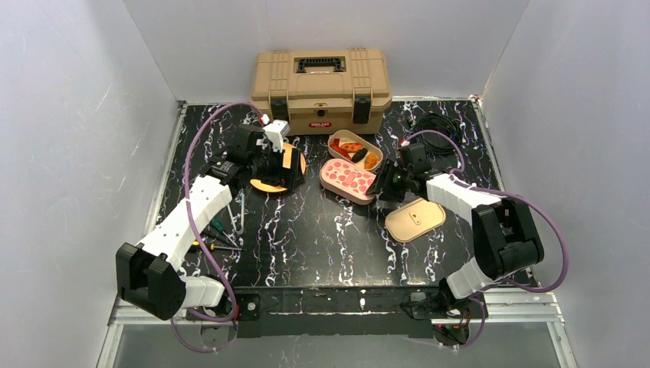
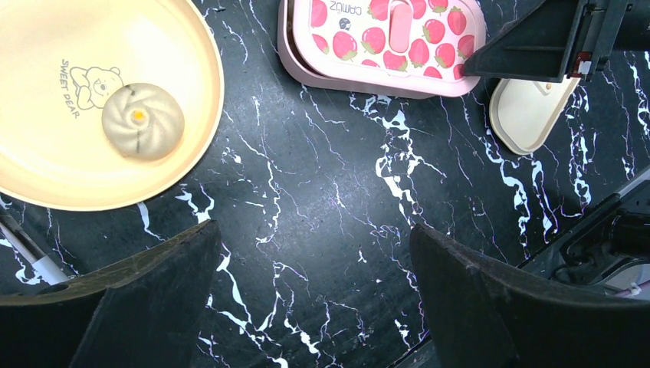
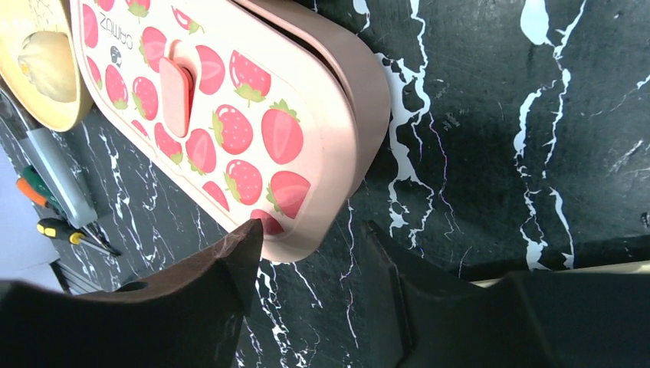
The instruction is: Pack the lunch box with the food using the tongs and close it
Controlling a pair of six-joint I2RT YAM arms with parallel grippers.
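Observation:
A pink lunch box (image 2: 287, 57) stands in the table's middle, its strawberry lid (image 3: 245, 123) resting on top slightly askew, with a dark gap along the rim. My right gripper is open at the box's right end; one of its fingers (image 3: 230, 264) overlaps the lid's corner, though contact is hard to judge. Over the yellow plate (image 2: 46, 180) hovers my left gripper (image 1: 290, 169), open with only bare table between its fingers in its wrist view. On that plate sits a pale swirled bun (image 2: 144, 121), mostly hidden in the top view.
Behind the lunch box is an open food container (image 1: 355, 147). A beige lid (image 1: 415, 220) lies at the right front. The tan toolbox (image 1: 322, 84) blocks the back, and tools (image 1: 218, 238) lie at the left. The front middle is clear.

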